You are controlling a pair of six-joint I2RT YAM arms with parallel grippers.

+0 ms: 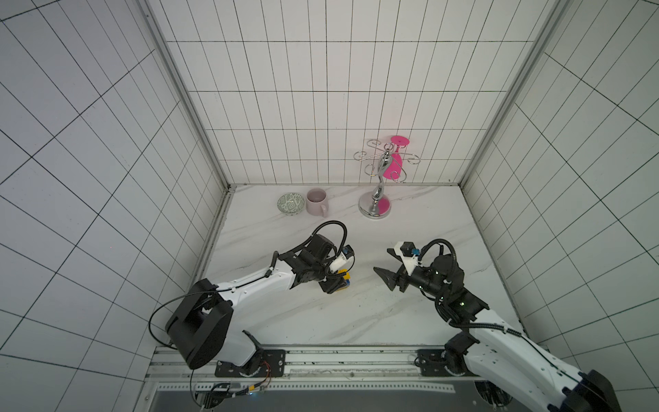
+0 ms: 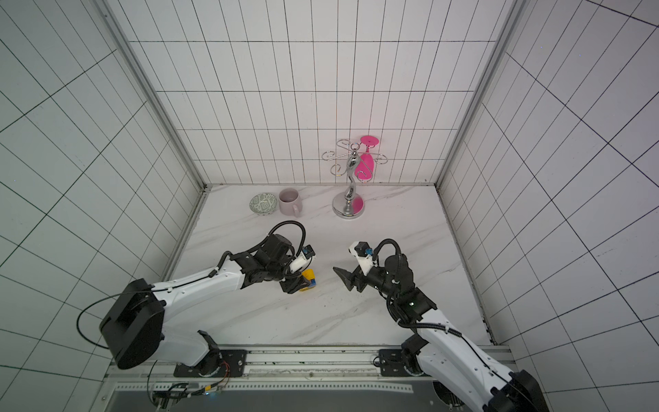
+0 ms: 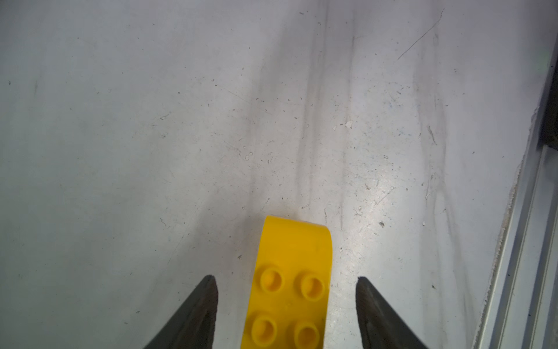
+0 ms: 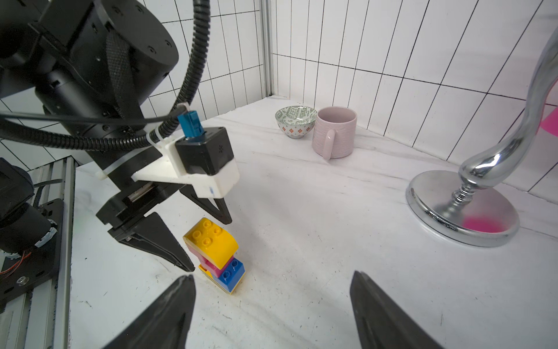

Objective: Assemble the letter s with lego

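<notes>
A small lego stack [image 4: 212,244] stands on the table beneath my left gripper. Its top is a curved yellow brick [image 3: 290,290], over a pink layer, a blue brick [image 4: 230,274] and some yellow at the bottom. My left gripper is open, its fingers [image 3: 194,314] on either side of the yellow brick with gaps showing in the left wrist view. To the right of the stack, my right gripper hangs open and empty, its fingers [image 4: 168,311] well apart. From the top left view, the left gripper hides most of the stack.
A pink mug [image 4: 337,131] and a patterned bowl [image 4: 295,119] sit at the back. Right of them stands a chrome stand [image 1: 375,204] with a pink glass [image 1: 394,164]. The table's right side is clear.
</notes>
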